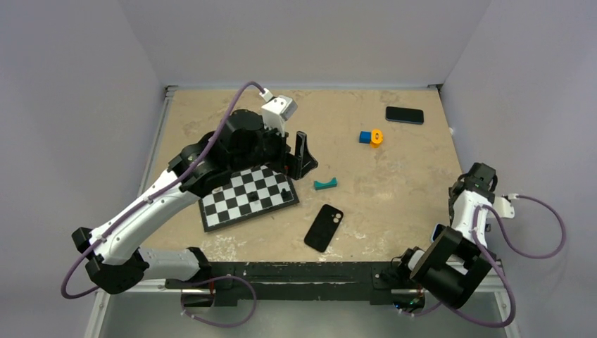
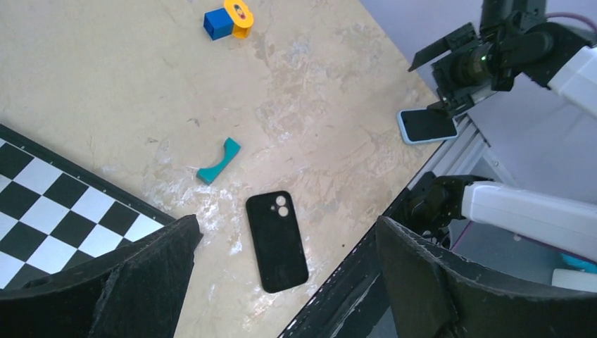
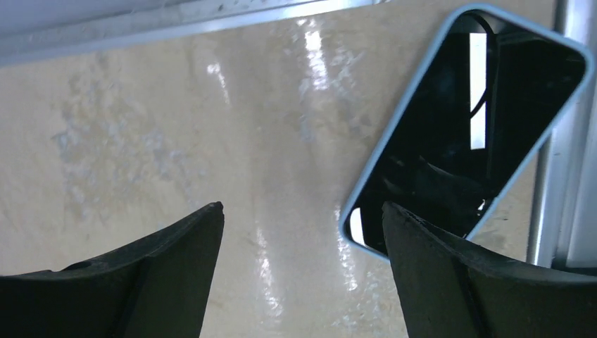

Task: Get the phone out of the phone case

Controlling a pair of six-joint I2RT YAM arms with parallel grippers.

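A black phone case (image 1: 324, 227) lies back up near the table's front edge, pale table colour showing in its camera holes. In the left wrist view the case (image 2: 277, 241) is below my left gripper, which is open and empty. At the front right corner lies a phone with a light blue rim (image 2: 426, 126), dark screen up. My right gripper is open over the table beside that blue-rimmed phone (image 3: 457, 127), one finger overlapping its near end in view. A dark phone (image 1: 405, 115) rests at the back right.
A chessboard (image 1: 248, 201) is at the left, partly hidden by my left arm. A teal curved block (image 1: 325, 184) lies behind the case, and a blue block (image 1: 365, 137) with a yellow piece (image 1: 377, 138) farther back. The right wall (image 1: 524, 141) is close to my right arm.
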